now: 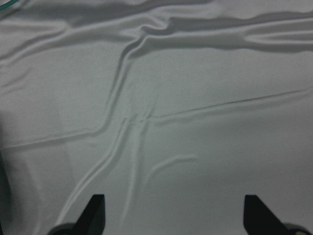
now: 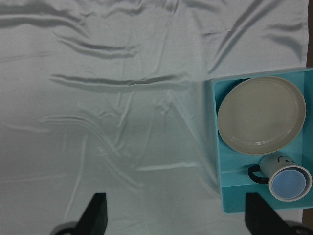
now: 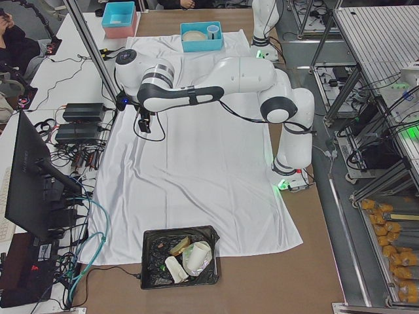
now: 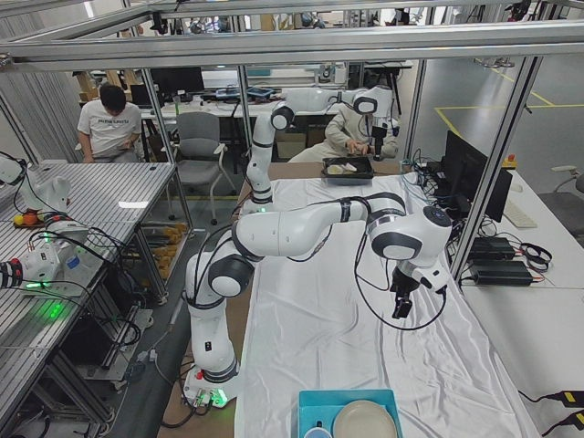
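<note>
My left gripper hangs open over the white cloth (image 1: 195, 137), with nothing between its fingers. My right gripper is also open and empty above the cloth. In the right wrist view, a blue bin (image 2: 234, 196) at the right holds a beige plate (image 2: 261, 115) and a white mug (image 2: 291, 181) with a dark handle. A black tray (image 3: 150, 261) at the near end in the camera left view holds white items and a yellowish piece, too small to identify.
The middle of the cloth is clear. A monitor (image 3: 33, 183), black boxes and cables line one side of the table. Metal frame posts (image 4: 493, 173) stand at the edges, and a metal rack (image 4: 82, 274) is on the other side.
</note>
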